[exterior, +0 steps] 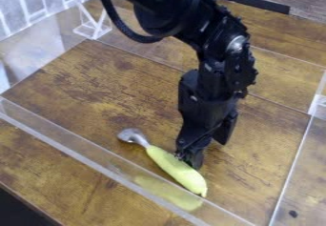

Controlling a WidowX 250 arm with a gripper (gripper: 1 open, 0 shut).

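A long pale yellow-green object [178, 173], shaped like corn or a banana, lies slanted on the wooden surface near the front clear wall. A metal spoon-like piece [132, 135] lies at its upper-left end, touching or very near it. My black gripper [192, 156] is low over the yellow object's middle, just behind it, with its fingertips open. Whether the fingers touch it is unclear.
Clear plastic walls [90, 153] border the wooden work area [90, 87] at the front, left and right. A white bracket [93, 25] stands at the back left. The surface left of my arm is clear.
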